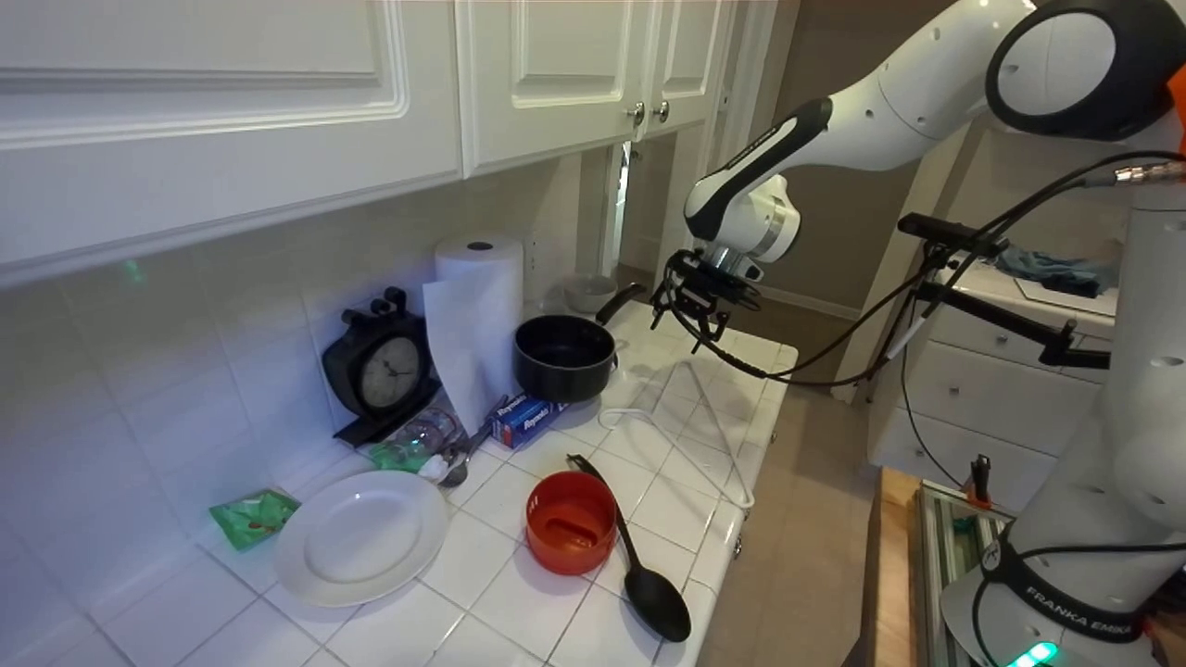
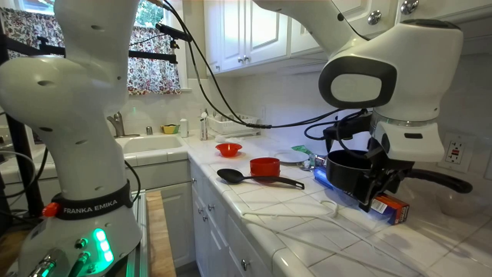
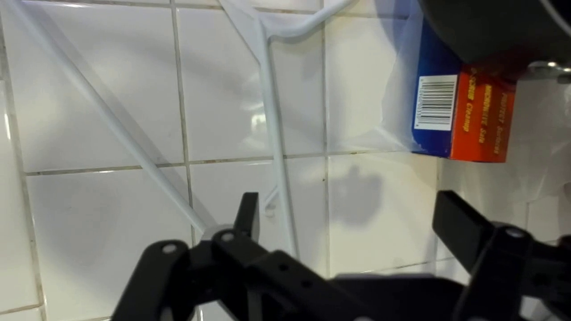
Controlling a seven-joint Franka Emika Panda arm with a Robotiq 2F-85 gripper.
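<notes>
A white hanger (image 1: pixel 723 439) lies flat on the tiled counter in exterior view 1, its hook toward the foil box. In the wrist view, long stretches of the hanger (image 3: pixel 276 125) run across the tiles below my gripper. The two black fingers stand wide apart, open, with bare tile showing between them. Exterior view 1 has the gripper (image 1: pixel 691 322) raised above the counter, right of the black pot. From the other side, the gripper (image 2: pixel 380 194) partly covers the pot, and the hanger (image 2: pixel 323 217) rests apart from it on the counter.
Close by stand a black pot (image 1: pixel 564 358), a foil box (image 1: pixel 527 419) and a paper towel roll (image 1: pixel 480 322). Farther along are a red bowl (image 1: pixel 570 524), a black spoon (image 1: pixel 656 600) and a white plate (image 1: pixel 361 539). Cabinets (image 1: pixel 222 122) overhang the back of the counter.
</notes>
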